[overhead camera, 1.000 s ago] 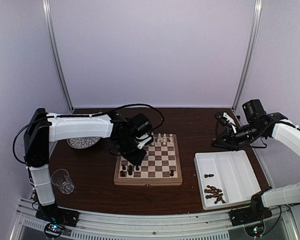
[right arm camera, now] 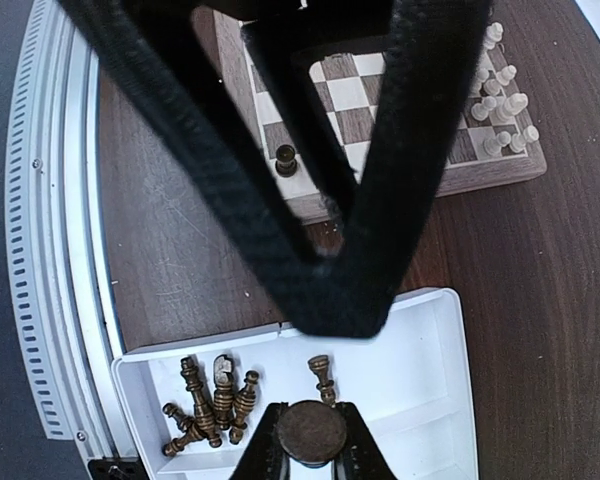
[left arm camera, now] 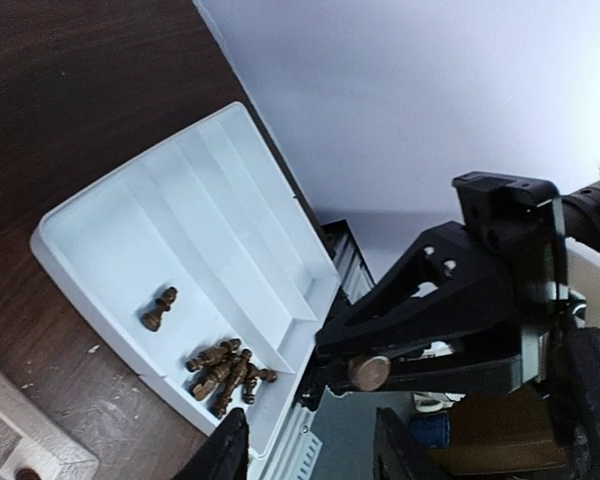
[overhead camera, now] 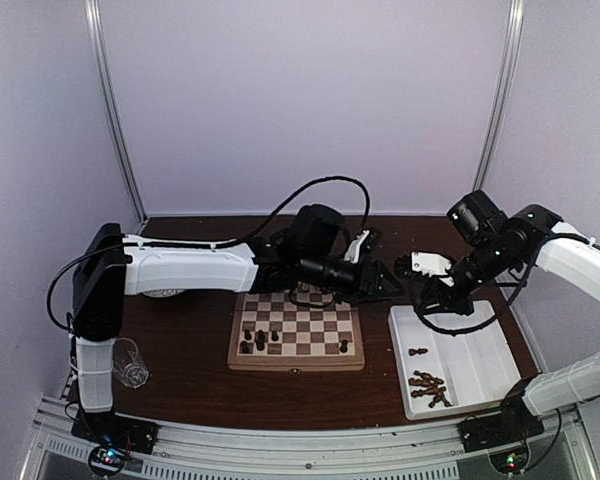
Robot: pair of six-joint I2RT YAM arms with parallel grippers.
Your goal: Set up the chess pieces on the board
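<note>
My right gripper (overhead camera: 405, 270) is shut on a dark brown chess piece (right arm camera: 312, 432), whose round base faces the camera in the right wrist view. My left gripper stands open, nothing between its fingers, close to the right gripper and between board and tray. The wooden chessboard (overhead camera: 298, 363) carries several dark pieces (overhead camera: 260, 338) at its left front and a lone dark piece (overhead camera: 344, 346) at front right. Several pale pieces (right arm camera: 498, 105) stand along its far side, hidden from above by the left arm. More brown pieces (overhead camera: 426, 386) lie loose in the white tray (overhead camera: 480, 360).
A clear glass (overhead camera: 130, 368) lies at the left front. A patterned bowl (overhead camera: 164, 293) is mostly covered by the left arm. Bare table shows in front of the board, while the two grippers nearly meet above the space behind the tray.
My left gripper has swung right from over the board toward the tray side. The right gripper has come left to meet it. Pieces on the board and in the tray look unmoved.
</note>
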